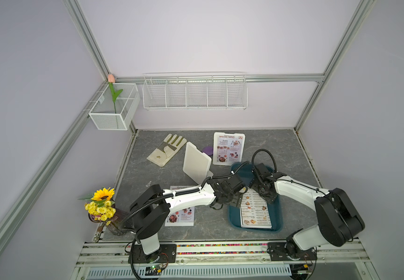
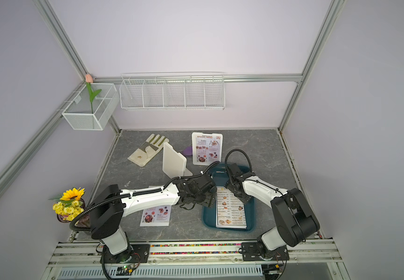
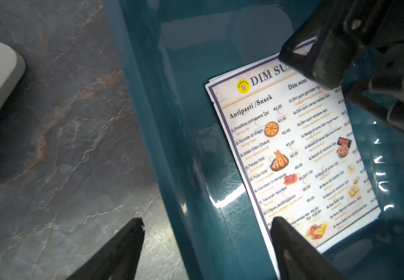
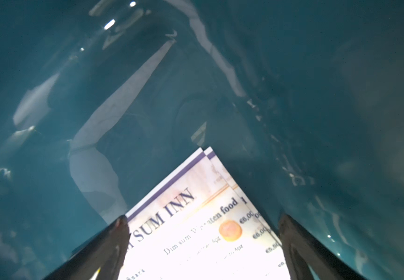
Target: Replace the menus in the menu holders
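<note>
Dim sum menus (image 3: 286, 154) lie stacked, slightly offset, in the teal tray (image 3: 173, 154). My left gripper is part open over the tray's left wall and the menu's edge, nothing held. Above the menus' top corner, my right gripper stands open with nothing gripped. One white menu holder (image 1: 229, 148) stands at the back with a "special menu" sheet in it. Nearer my left arm, a second holder (image 1: 196, 163) is turned with its blank face toward the camera. A printed menu sheet (image 1: 181, 217) lies flat on the table, partly covered by that arm.
A work glove (image 1: 166, 150) and a small purple object (image 1: 207, 150) lie toward the back. Yellow flowers (image 1: 100, 212) stand at the front left. Both grippers are close together over the tray; the table's back right is clear.
</note>
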